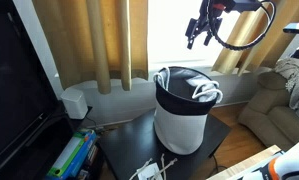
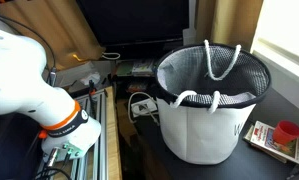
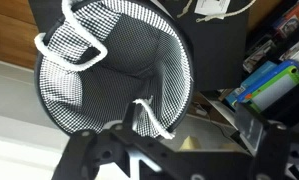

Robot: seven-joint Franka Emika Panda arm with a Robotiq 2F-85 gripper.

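Observation:
A tall basket (image 1: 182, 129), white below with a dark rim and white rope handles, stands on the black table. In the wrist view its dark mesh inside (image 3: 121, 75) shows no contents except rope (image 3: 154, 115) hanging over the wall. High above the basket, my gripper (image 1: 199, 44) points down and is open, clear of the rim. Its two dark fingers stand wide apart in the wrist view, with nothing held between them. In the second exterior view the basket (image 2: 199, 132) is large and central, while the gripper is out of frame.
A red cup (image 2: 287, 131) sits on books behind the basket. More books (image 1: 72, 154) lie by the dark screen (image 1: 17, 75). A white adapter with cables (image 2: 142, 104) rests on the table. Curtains (image 1: 77, 40) and a window are behind; a chair (image 1: 276, 110) stands at right.

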